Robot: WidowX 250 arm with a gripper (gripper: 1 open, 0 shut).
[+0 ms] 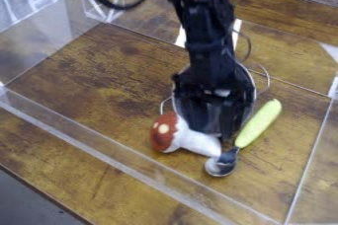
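Note:
My black gripper (211,106) is low over the steel pot (243,83), covering most of it. The red and white toy mushroom (171,130) lies on the wood in front of the pot, touching or close to it. To the right lies a ladle (220,165) with a pale yellow-green handle (260,119). The fingertips are dark against the pot, so I cannot tell how far apart they are or whether they hold anything.
Clear plastic walls border the wooden work surface (93,81). The left part is bare. A white object (185,35) is partly hidden behind the arm.

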